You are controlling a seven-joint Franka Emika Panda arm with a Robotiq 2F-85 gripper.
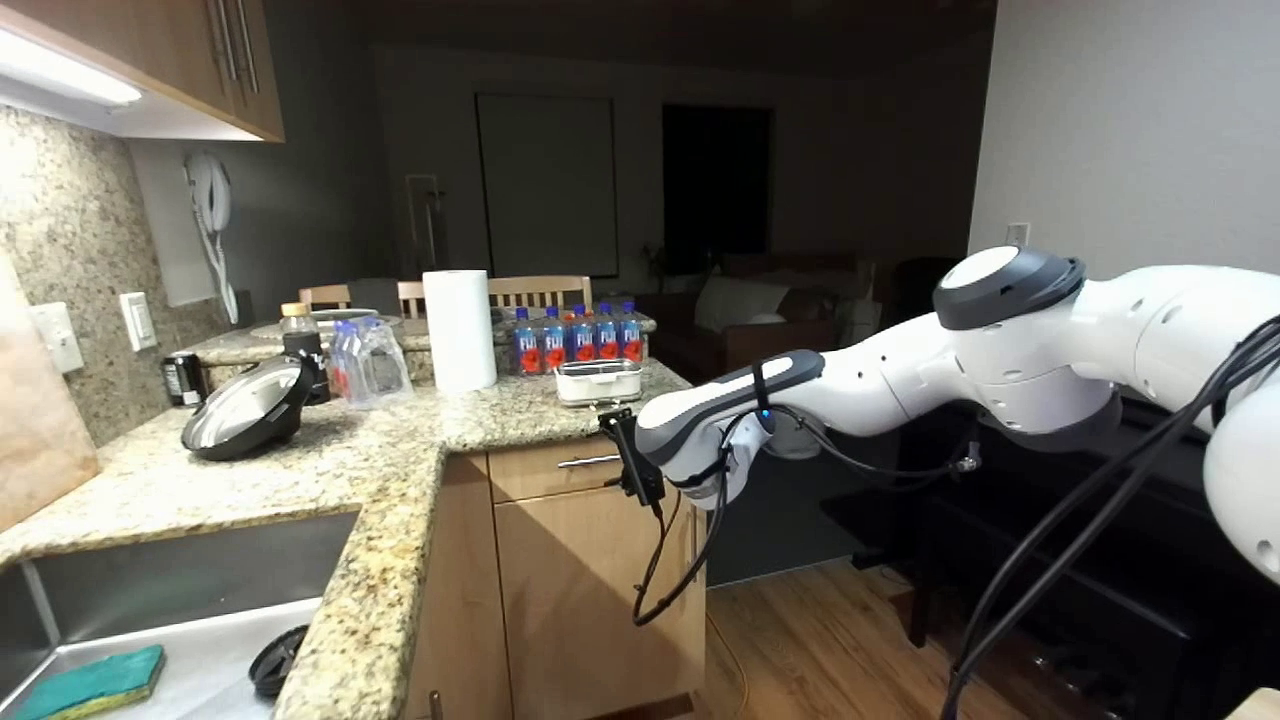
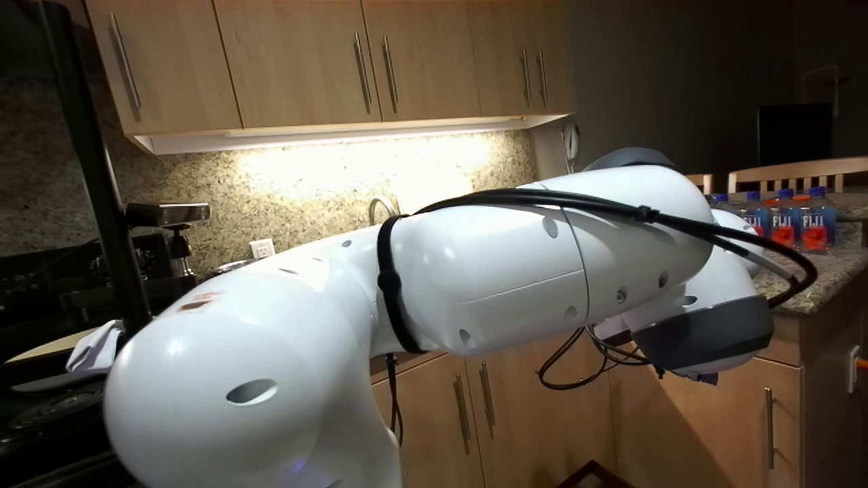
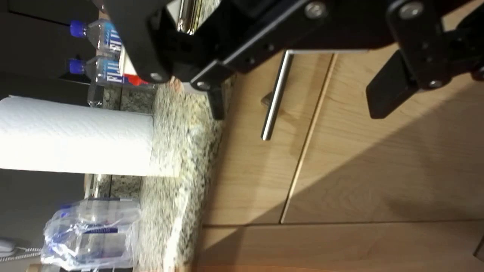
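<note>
My gripper is open in the wrist view, with no object held between its spread fingers. Beyond the gap is the metal bar handle point(image 3: 276, 97) of a light wood drawer point(image 3: 254, 176); it looks apart from the fingers. In exterior view 1, the gripper point(image 1: 624, 454) hangs at the counter's front edge, close to the right end of the drawer handle point(image 1: 588, 461). The drawer front looks flush with the cabinet door point(image 1: 600, 588) below. A white open container point(image 1: 599, 383) sits on the counter just behind the gripper. In exterior view 2, the arm hides the gripper.
On the granite counter point(image 1: 414, 422) stand a paper towel roll point(image 1: 459, 330), several water bottles point(image 1: 584, 342), wrapped bottles point(image 1: 369, 362) and a tilted black-rimmed lid point(image 1: 248, 408). The sink point(image 1: 204, 576) holds a sponge point(image 1: 90, 684). Bare floor point(image 1: 816, 648) lies right of the cabinets.
</note>
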